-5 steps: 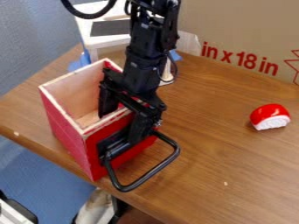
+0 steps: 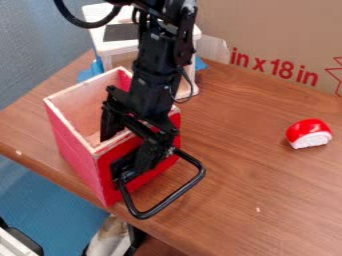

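A red-sided wooden box [image 2: 78,145] with an open top and pale interior sits on the table at the left. The black arm reaches down over it, and my gripper [image 2: 131,128] is low at the box's right part, partly over its opening. The fingertips are hard to make out against the dark arm and box. A black tube handle or bracket sticks out at the box's near right side. A red and white object [image 2: 309,133] lies by itself on the right of the table.
White items [image 2: 118,42] with blue pieces stand behind the box. A cardboard panel [image 2: 274,45] backs the table. The table's middle right [image 2: 254,190] is clear. The table's edge runs along the left and front.
Very little differs; the arm and gripper hold nearly the same pose over the box, with at most a slight shift.
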